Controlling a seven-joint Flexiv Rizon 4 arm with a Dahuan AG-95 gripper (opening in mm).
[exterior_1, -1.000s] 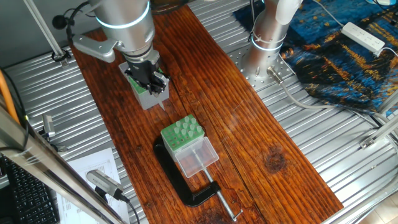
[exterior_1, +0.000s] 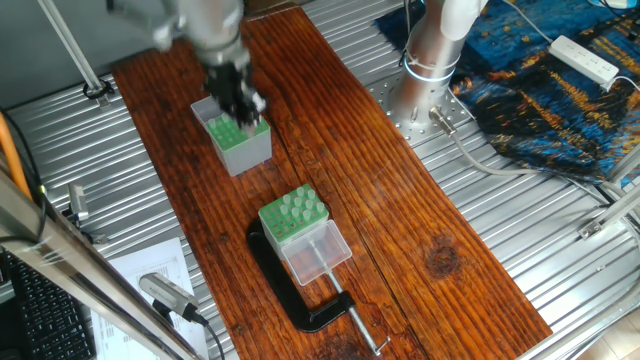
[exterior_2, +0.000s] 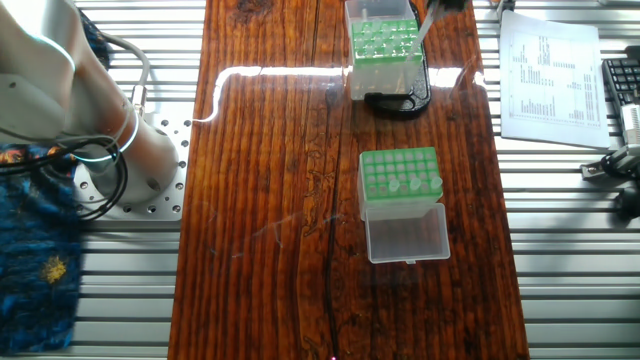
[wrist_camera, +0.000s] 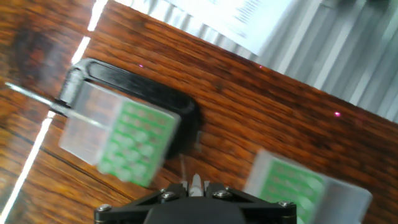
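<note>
My gripper (exterior_1: 252, 106) is blurred above the far tip box (exterior_1: 246, 156). A pale pipette tip (wrist_camera: 196, 185) stands between its fingers in the wrist view, and the fingers look shut on it. The same far box shows its green rack (exterior_2: 400, 165) with three tips in its front row and an open clear lid (exterior_2: 408, 238). The second tip box (exterior_1: 296, 218) holds many more tips in its green rack (wrist_camera: 138, 140). In exterior view 2 only the lower end of the gripper shows at the top edge, with the held tip (exterior_2: 427, 22) pointing down.
A black C-clamp (exterior_1: 290, 292) lies around the second box, its metal screw (exterior_1: 362, 326) reaching across the wood. Most of the brown board (exterior_1: 400, 210) is bare. The arm's base (exterior_1: 412, 105) stands beside the board on slatted metal.
The gripper is higher over the far box than it was about a second ago. Both boxes and the clamp stayed in place.
</note>
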